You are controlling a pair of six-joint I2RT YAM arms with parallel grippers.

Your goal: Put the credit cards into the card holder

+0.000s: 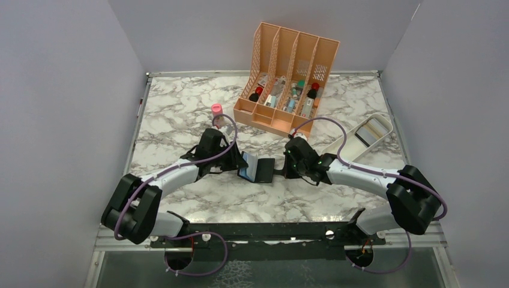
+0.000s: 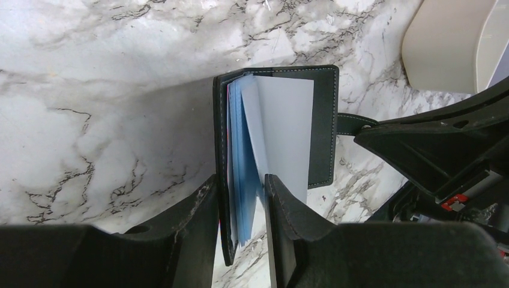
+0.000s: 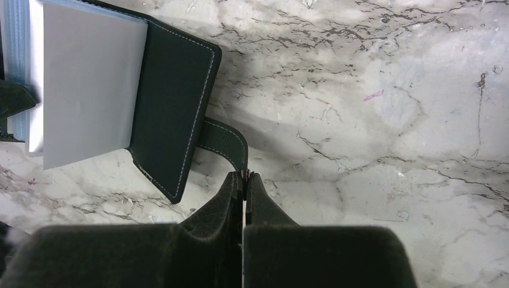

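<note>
A dark stitched card holder (image 1: 265,170) lies spread on the marble table between my grippers, its pale blue and white sleeves (image 2: 282,126) showing. My left gripper is at the holder's left edge, part open, its fingertips around the cover edge and sleeves; whether it grips them is unclear. My right gripper is shut on the holder's strap (image 3: 221,137), on the opposite side. No separate credit card can be clearly picked out.
An orange organiser (image 1: 264,123) with small items stands at the back. A cream tray (image 1: 360,147) with flat items lies behind the right arm. A pink-capped bottle (image 1: 216,110) stands behind the left arm. Front and left table areas are clear.
</note>
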